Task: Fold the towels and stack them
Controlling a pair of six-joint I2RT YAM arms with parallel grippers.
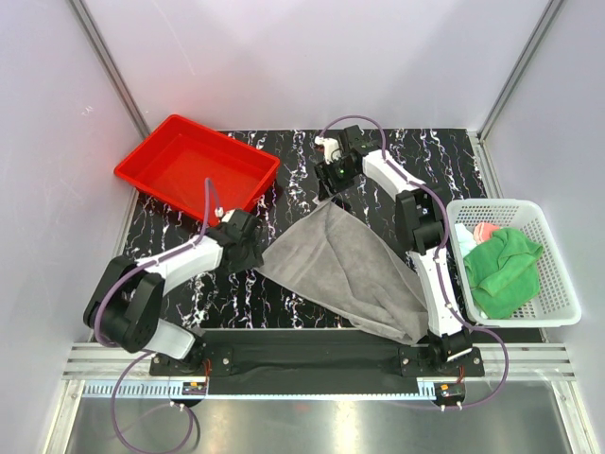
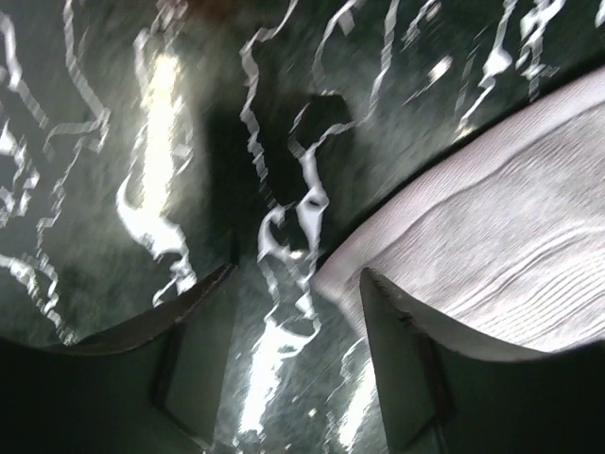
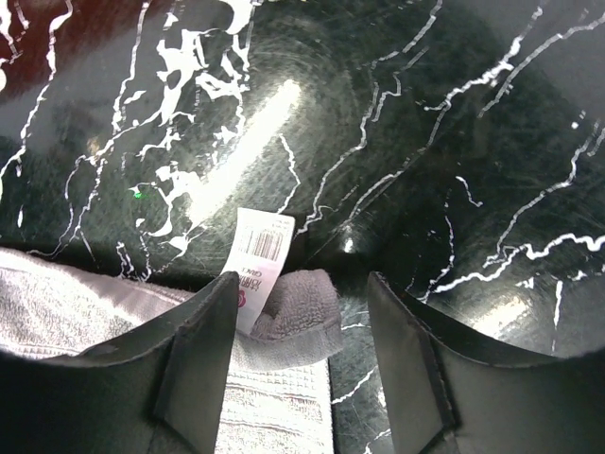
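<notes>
A grey towel [image 1: 340, 265] lies spread on the dark marbled table, draping toward the front edge at right. My left gripper [image 1: 253, 255] is low at its left corner; in the left wrist view the open fingers [image 2: 189, 359] stand either side of that corner [image 2: 336, 284]. My right gripper [image 1: 324, 189] is at the towel's upper corner; in the right wrist view its open fingers straddle a folded corner [image 3: 302, 312] with a white label [image 3: 260, 246].
A red bin [image 1: 194, 161] sits at back left. A white basket [image 1: 558, 312] at right holds green [image 1: 501, 270], pink and white cloths. The back middle of the table is mostly clear.
</notes>
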